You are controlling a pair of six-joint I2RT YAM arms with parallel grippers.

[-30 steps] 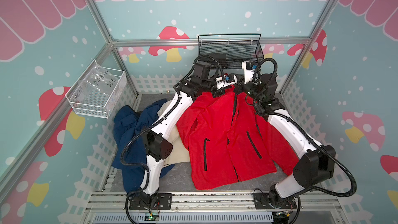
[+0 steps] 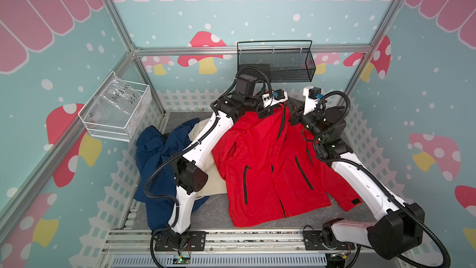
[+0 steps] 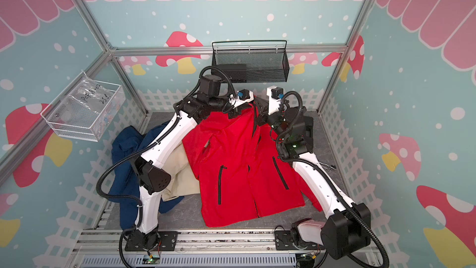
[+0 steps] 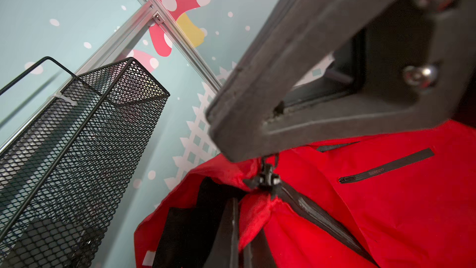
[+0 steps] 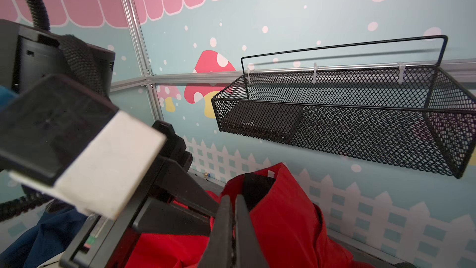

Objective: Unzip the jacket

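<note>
The red jacket (image 2: 257, 168) lies spread on the table, its collar raised at the far end. In the left wrist view the zipper slider (image 4: 269, 178) sits at the top of the dark zip, its pull reaching up behind the right gripper's large grey finger (image 4: 297, 134). My left gripper is shut on the jacket's collar edge, red cloth showing at its fingertips. My right gripper is shut just to the right of the left one, in front of the collar (image 5: 277, 193). Whether the pull is between its fingers is hidden.
A black mesh basket (image 2: 275, 62) hangs on the back wall, just beyond the grippers. The white wire basket (image 2: 116, 109) is on the left wall. Blue clothing (image 2: 153, 168) and cream clothing (image 2: 213, 178) lie left of the jacket. Both arms are close together.
My right gripper has moved right and towards the front of the table, a little away from the left one. The left gripper has shifted slightly right.
</note>
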